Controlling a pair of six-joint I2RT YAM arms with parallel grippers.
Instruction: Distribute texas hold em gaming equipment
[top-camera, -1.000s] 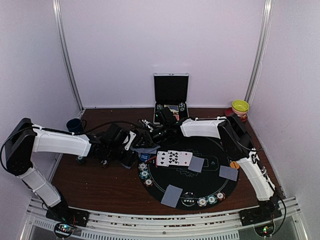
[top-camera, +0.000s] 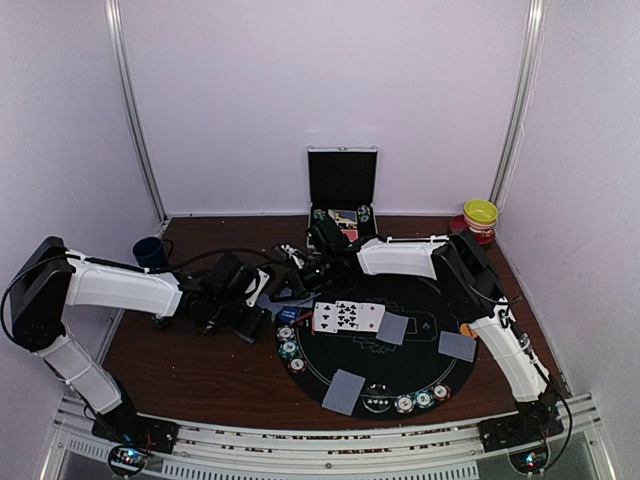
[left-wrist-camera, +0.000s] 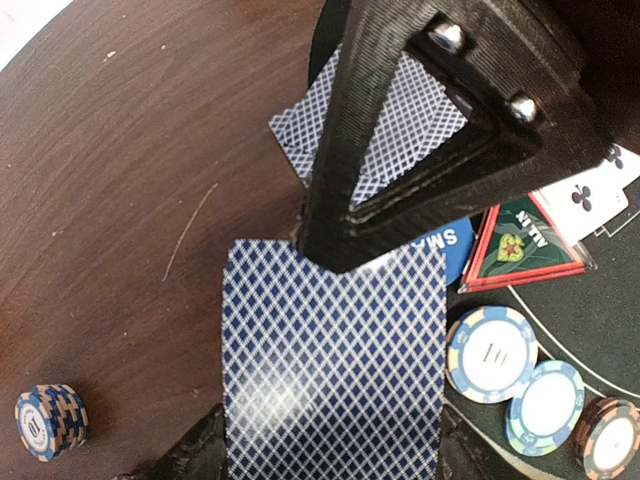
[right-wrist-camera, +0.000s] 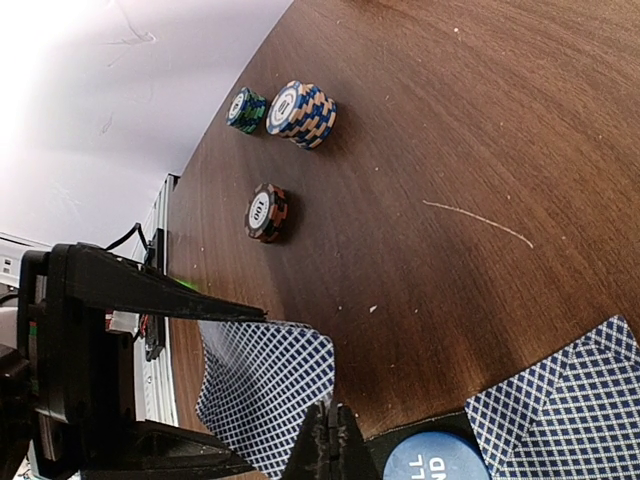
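Blue-checked playing cards are clamped between the fingers of my left gripper (top-camera: 262, 308); in the right wrist view the held cards look bowed. My right gripper is shut with its tips right at those cards' edge; whether a card edge is between them cannot be made out. More face-down cards (left-wrist-camera: 410, 120) lie fanned at the mat's left edge, partly hidden by the right gripper in the left wrist view. Face-up cards (top-camera: 347, 317) lie mid-mat, and face-down cards (top-camera: 343, 391) rest near its front, with others (top-camera: 457, 346) at the right.
A blue blind button (right-wrist-camera: 435, 458) and a red-edged ALL IN marker (left-wrist-camera: 525, 245) sit by the mat's left edge. Chips (left-wrist-camera: 490, 352) line the mat, and chip stacks (right-wrist-camera: 300, 113) stand on the wood. An open case (top-camera: 342, 180), bowls (top-camera: 480, 215) and a mug (top-camera: 151, 252) are farther back.
My right gripper has shifted slightly left and toward the front, closer to the cards in my left gripper. The left arm has moved slightly left, down and toward the front.
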